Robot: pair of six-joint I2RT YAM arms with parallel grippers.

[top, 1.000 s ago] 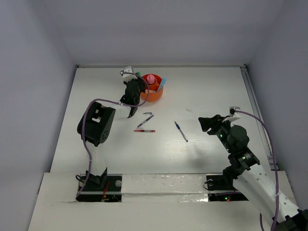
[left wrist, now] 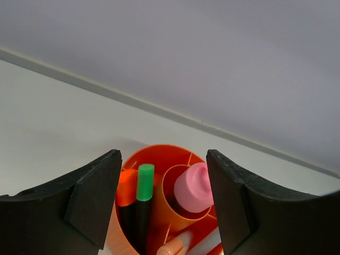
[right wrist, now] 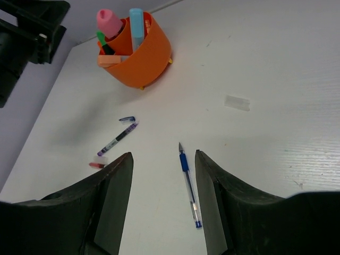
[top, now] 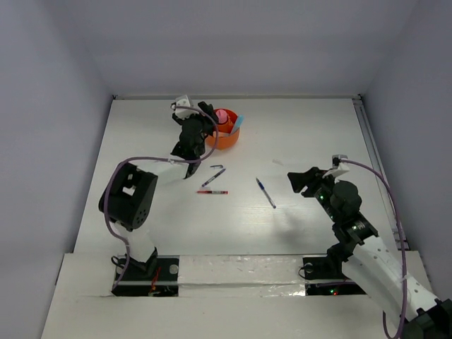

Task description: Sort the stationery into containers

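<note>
An orange round container (top: pixel 222 141) at the back centre holds several items, among them a pink piece, a green-capped marker and, in the right wrist view, a light-blue item (right wrist: pixel 137 29). My left gripper hangs over its near left side, fingers apart, nothing visible between them at tip height. On the table lie a blue pen (top: pixel 265 193), a purple pen (right wrist: pixel 118 139), a small cap or clip (right wrist: pixel 127 119) and a red marker (top: pixel 212 192). My right gripper stands open at the right, facing the blue pen.
A clear strip of tape (right wrist: pixel 237 103) is on the table right of the container. The table's right half (top: pixel 311 134) is mostly bare. Grey walls (top: pixel 233 56) enclose the back and sides.
My left arm's elbow has shifted left and toward the front, and its gripper slightly left. My right arm has shifted slightly; the objects lie unchanged.
</note>
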